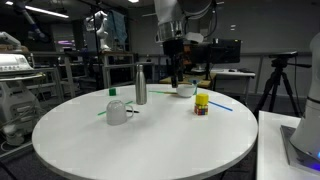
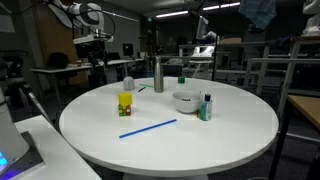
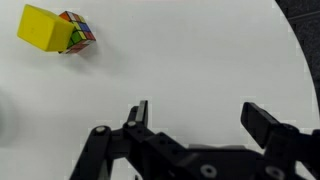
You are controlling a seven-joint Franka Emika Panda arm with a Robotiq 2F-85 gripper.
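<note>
A yellow block (image 1: 202,99) rests on top of a small colourful puzzle cube (image 1: 201,110) on the right part of the round white table. In the wrist view the yellow block (image 3: 46,29) and the puzzle cube (image 3: 78,33) appear at the upper left, outside the fingers. My gripper is open, its two black fingers (image 3: 258,122) wide apart, with only bare white tabletop between them. In exterior view 1 the gripper hangs above the table, left of the block.
On the table stand a pale mug (image 1: 118,113), a steel bottle (image 1: 141,85), a white bowl (image 2: 187,102), a small bottle (image 2: 206,108) and a green object (image 2: 181,80). A blue stick (image 2: 148,129) lies near the edge. The table's middle front is clear.
</note>
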